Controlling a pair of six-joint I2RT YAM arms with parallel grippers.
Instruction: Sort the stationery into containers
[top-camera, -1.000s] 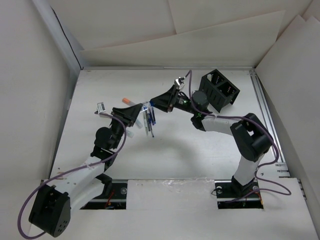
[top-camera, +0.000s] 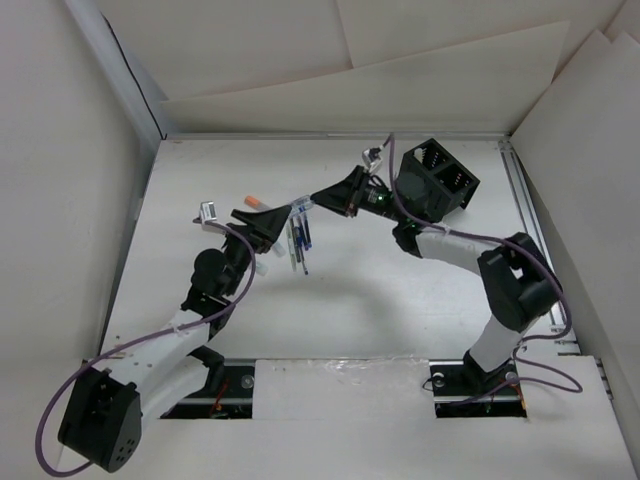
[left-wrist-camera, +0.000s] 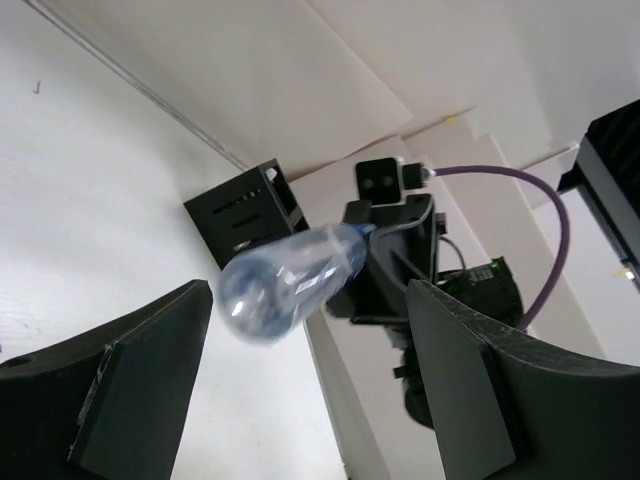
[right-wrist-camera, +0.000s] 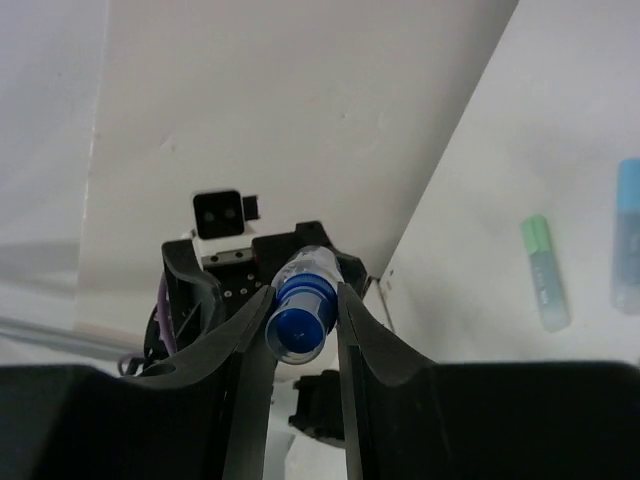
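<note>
My right gripper (top-camera: 326, 197) is shut on a clear, blue-topped marker (right-wrist-camera: 300, 325), held above the pens near the middle; it also appears between the fingers in the right wrist view. My left gripper (top-camera: 276, 216) stands open just left of it, the marker lying in front of its fingers (left-wrist-camera: 120, 390) in the left wrist view. Below, several pens (top-camera: 300, 250) lie side by side on the white table, with an orange-capped marker (top-camera: 255, 203). A green-capped marker (right-wrist-camera: 546, 275) and a blue-capped one (right-wrist-camera: 627, 240) show in the right wrist view.
A black compartment organizer (top-camera: 450, 175) sits at the back right, also visible as a dark box (left-wrist-camera: 230, 210) behind the right arm in the left wrist view. The front of the white table (top-camera: 350, 310) is clear, and pale panels surround it.
My right gripper and arm have moved a little right and toward the back, carrying the marker away from the left gripper, which has shifted slightly.
</note>
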